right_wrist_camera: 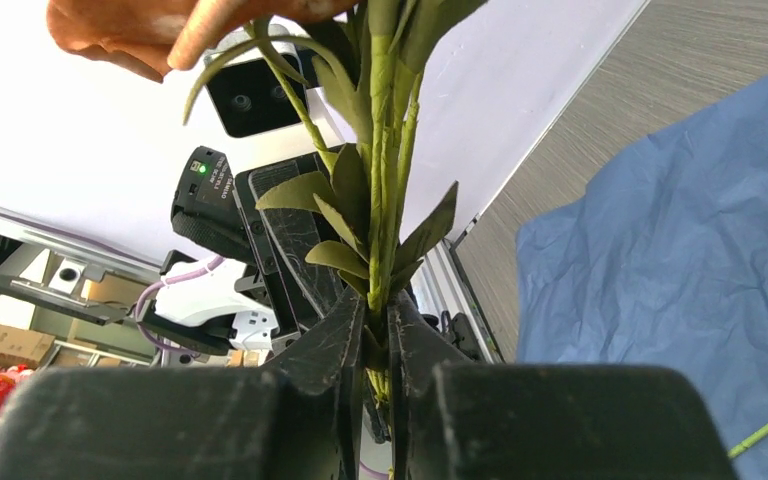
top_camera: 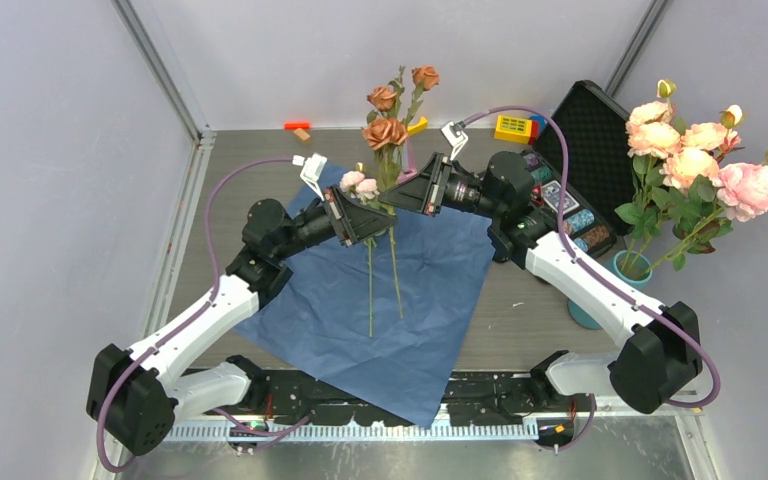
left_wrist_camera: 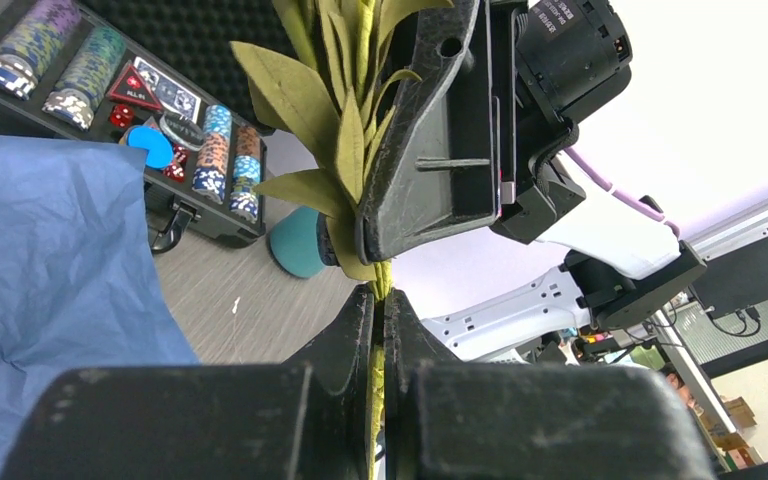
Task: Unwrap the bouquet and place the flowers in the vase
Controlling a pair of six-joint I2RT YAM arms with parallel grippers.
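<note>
The orange-brown roses stand tall between my two grippers in the top view, their long stem reaching down over the blue cloth. In the left wrist view my left gripper is shut on the yellow-green stem, below the leaves. Higher on the same stems, my right gripper is shut on the leafy part in the right wrist view. A pale pink flower lies on the cloth, partly behind the left gripper. At the right, a teal vase holds peach and pink flowers.
An open black case with poker chips sits at the back right, close to the right arm. Blue cloth covers the middle of the table. Yellow and orange toy pieces lie along the back edge.
</note>
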